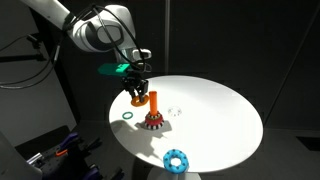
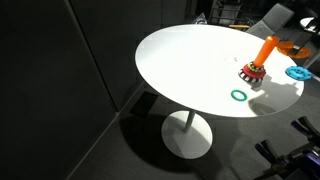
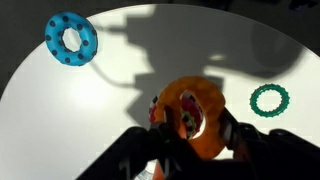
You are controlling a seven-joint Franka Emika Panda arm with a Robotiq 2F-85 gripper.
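Observation:
My gripper is shut on an orange ring [image 3: 208, 100], which hangs tilted above the table. In exterior view 1 the orange ring [image 1: 141, 100] is just left of the orange post [image 1: 154, 104], apart from the table top. The post stands upright on a red and black patterned base [image 1: 154, 121]. Through the ring's hole the wrist view shows part of that base [image 3: 190, 115]. A blue dotted ring [image 1: 175, 161] lies at the table's front edge, and a thin green ring [image 1: 128, 115] lies left of the post.
The round white table [image 1: 215, 115] is clear across its right side. Small pale items [image 1: 175, 111] lie behind the post. The arm [image 1: 117, 45] reaches in from the left, over the table's left edge.

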